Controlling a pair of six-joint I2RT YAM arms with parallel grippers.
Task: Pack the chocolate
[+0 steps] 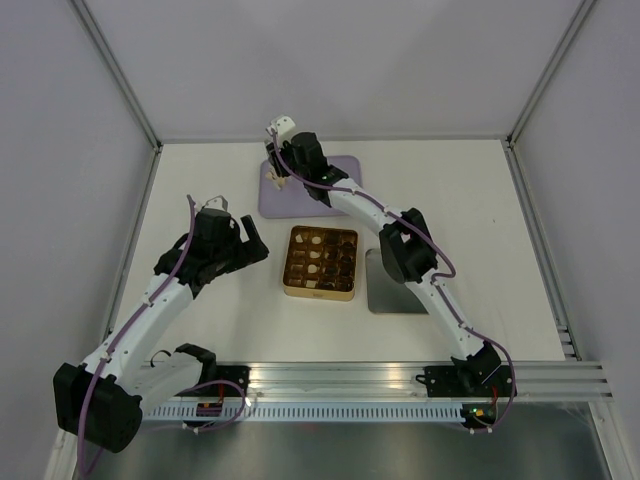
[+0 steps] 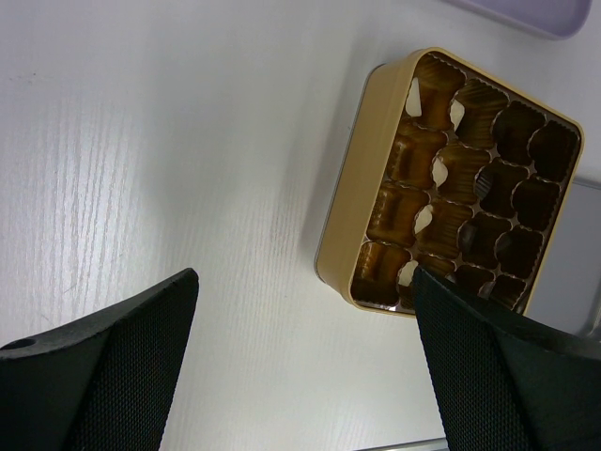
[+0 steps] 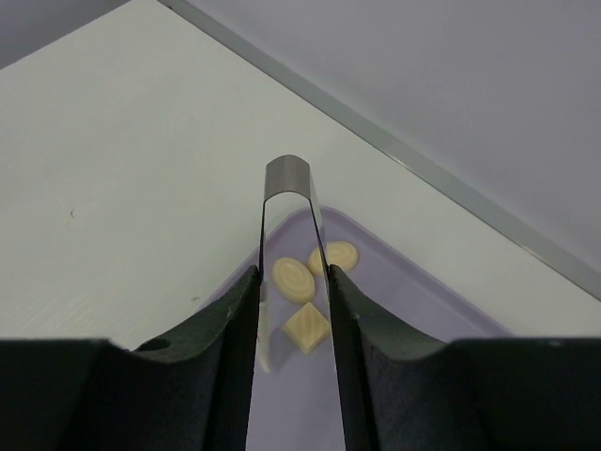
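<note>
A gold chocolate box (image 1: 319,292) with a compartment insert, several cells holding pale pieces, sits mid-table; it also fills the right of the left wrist view (image 2: 371,160). My left gripper (image 1: 250,240) stands open left of it. At the back, over the purple tray (image 1: 300,208), is my right gripper (image 1: 275,160). In the right wrist view its fingers are close together on thin, arched, grey metal tongs. Pale chocolates, oval (image 3: 293,280) and square (image 3: 306,327), lie on the tray beyond it.
A grey board (image 1: 395,298) lies right of the box, under the right arm. The table's right side and front left are clear. Walls border the back and sides.
</note>
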